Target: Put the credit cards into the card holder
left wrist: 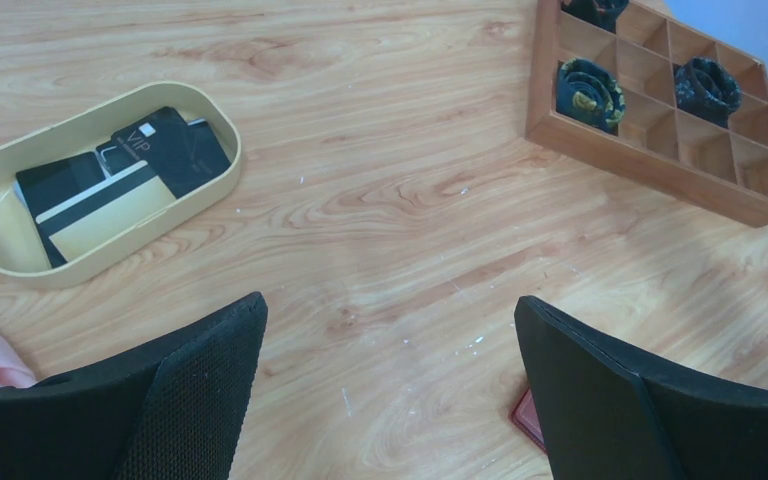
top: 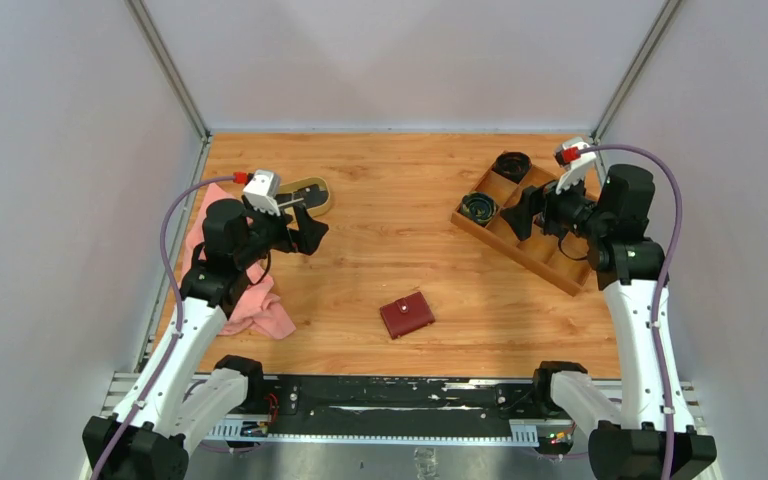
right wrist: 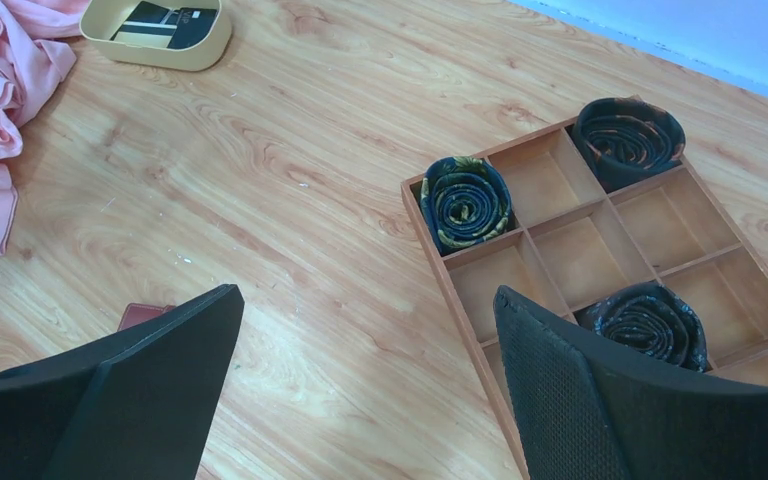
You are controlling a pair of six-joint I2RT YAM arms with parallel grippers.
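A closed dark red card holder (top: 407,314) with a snap lies on the table's front middle; its corner shows in both wrist views. Several cards, black and gold, one marked VIP (left wrist: 175,145), lie in a cream oval tray (left wrist: 200,201) at the back left, partly behind the left arm in the top view. My left gripper (top: 303,232) hangs above the table near that tray, open, its fingers wide apart with nothing between them. My right gripper (top: 523,212) hangs over the wooden divided box, also open and empty.
The divided box (right wrist: 680,215) at the right holds several rolled ties (right wrist: 465,200). A pink cloth (top: 265,310) lies at the left under the left arm. The middle of the table is clear.
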